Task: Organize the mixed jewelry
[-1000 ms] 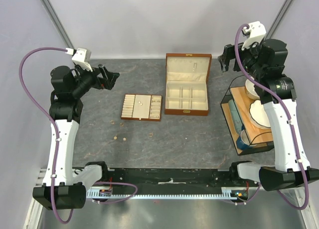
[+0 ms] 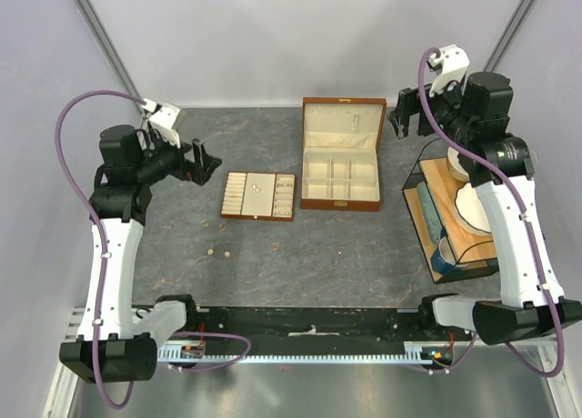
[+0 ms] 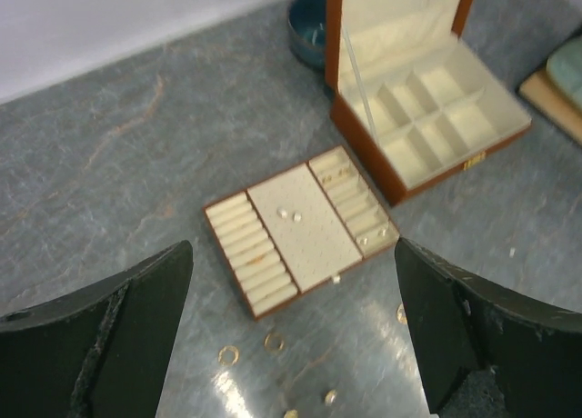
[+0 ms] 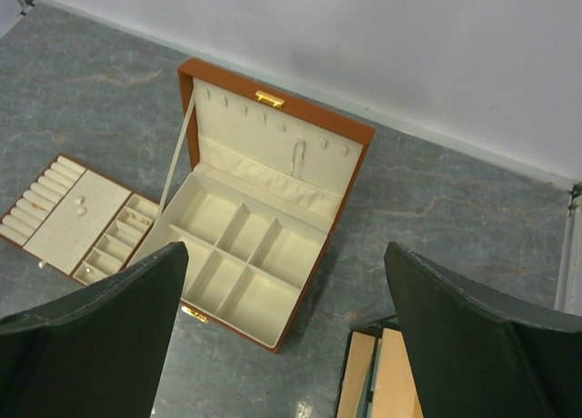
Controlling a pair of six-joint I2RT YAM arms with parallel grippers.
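A brown jewelry box [image 2: 340, 204] stands open at the back centre, its lid upright with a chain hanging inside. Left of it lies a flat tray [image 2: 233, 213] with ring rolls, a pad holding small pieces, and compartments. Small rings and gold pieces [image 3: 228, 354] are scattered on the table in front and left of the tray. My left gripper [image 2: 201, 164] is open above and left of the tray, nothing between its fingers. My right gripper [image 2: 407, 112] is open, high to the right of the box, also empty.
A wooden two-tier rack [image 2: 446, 191] with bowls, plates and a blue mug stands at the right under my right arm. The grey table [image 2: 318, 273] is mostly clear in front. A wall runs along the back.
My left gripper has moved slightly toward the front and right and turned. The right gripper has shifted slightly left. The jewelry and containers look unchanged.
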